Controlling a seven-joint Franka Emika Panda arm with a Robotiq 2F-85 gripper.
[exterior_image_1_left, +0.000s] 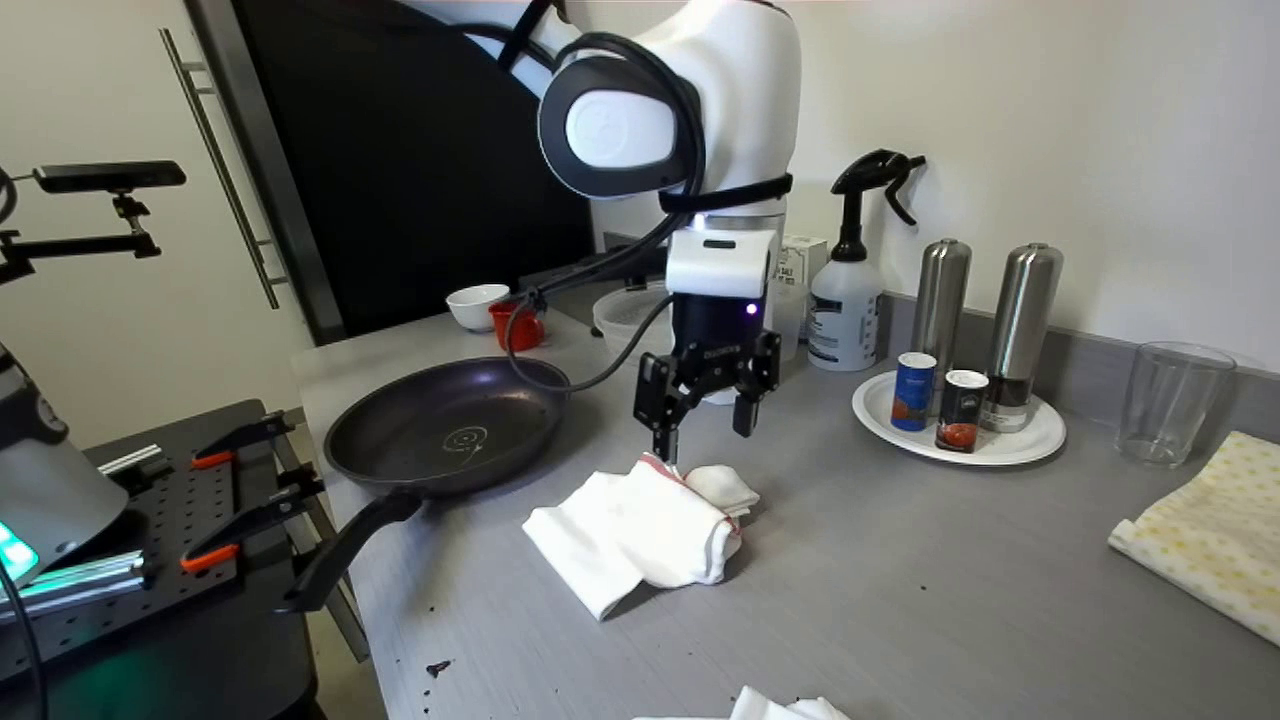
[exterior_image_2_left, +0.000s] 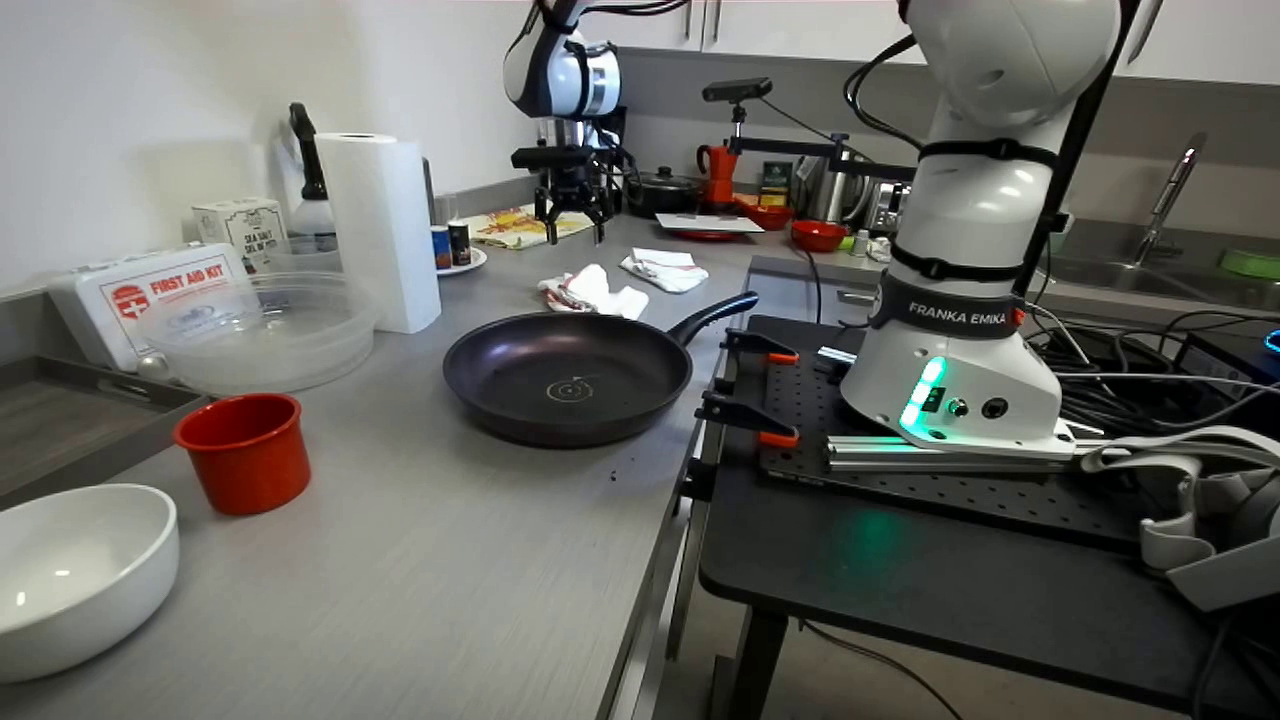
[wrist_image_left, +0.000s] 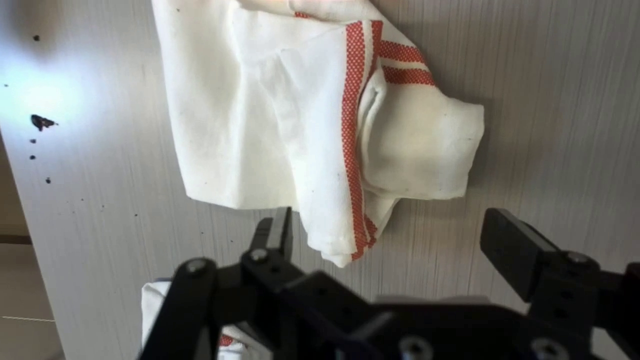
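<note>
My gripper (exterior_image_1_left: 705, 434) points straight down with its fingers spread wide and empty. Below it on the counter lies a crumpled white cloth (exterior_image_1_left: 636, 534) with red stripes. In the wrist view, one end of this cloth (wrist_image_left: 318, 138) reaches into the span between the fingertips, nearer the left finger. Whether the tips touch the cloth is hard to judge; they look a little above it. A second white cloth (exterior_image_2_left: 666, 269) rests farther off in exterior view 2, and only its edge (exterior_image_1_left: 780, 708) shows at the bottom of exterior view 1.
A dark frying pan (exterior_image_1_left: 450, 426) sits left of the cloth, its handle (exterior_image_1_left: 354, 546) over the counter edge. To the right stands a white plate (exterior_image_1_left: 1020, 444) with shakers and mills. A paper towel roll (exterior_image_2_left: 378, 234) is upright behind. The counter right of the cloth is otherwise clear.
</note>
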